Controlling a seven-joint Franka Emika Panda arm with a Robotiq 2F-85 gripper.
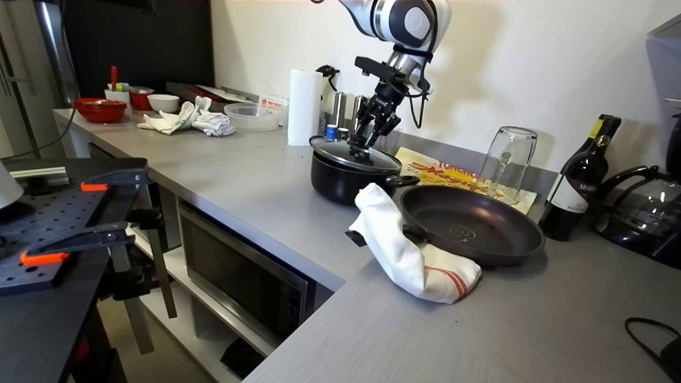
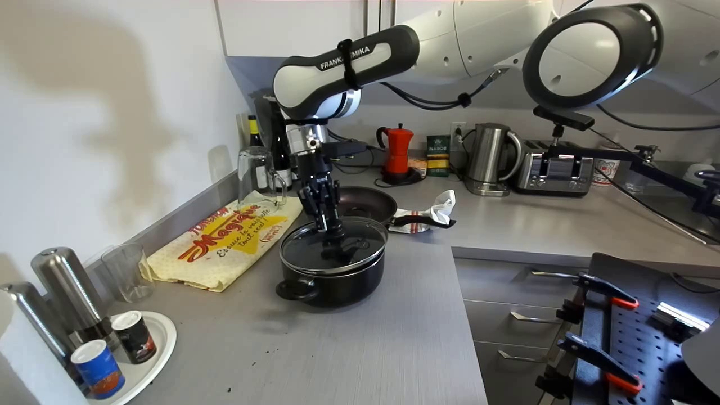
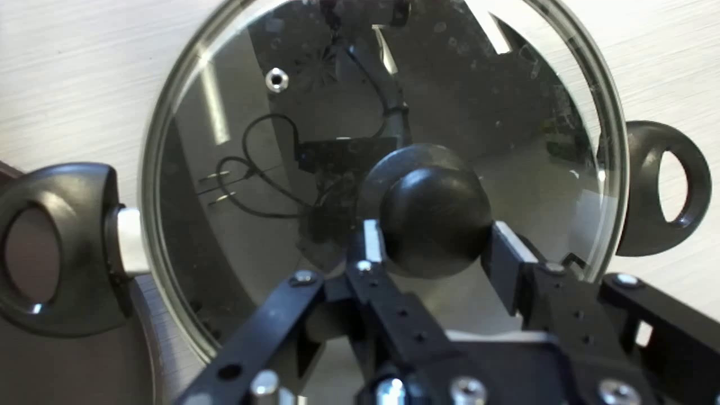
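A glass lid [image 1: 338, 150] with a round black knob [image 3: 436, 219] lies over the top of the black pot [image 1: 341, 182]. My gripper is shut on that knob, with one finger pad on either side of it. In exterior view 2 the lid [image 2: 337, 251] looks slightly tilted, and a narrow dark gap shows between its rim and the pot [image 2: 344, 283]. The rim does not touch the pot all the way round. Both pot handles [image 3: 668, 185] stick out past the lid in the wrist view.
Close to the pot is a dark frying pan [image 1: 475, 223], its handle beside a white towel [image 1: 408, 255]. A yellow printed cloth [image 2: 226, 236] with an upturned glass mug [image 2: 256, 175] lies along the wall. The counter left of the pot in exterior view 1 holds a paper towel roll, bowls and white cloths.
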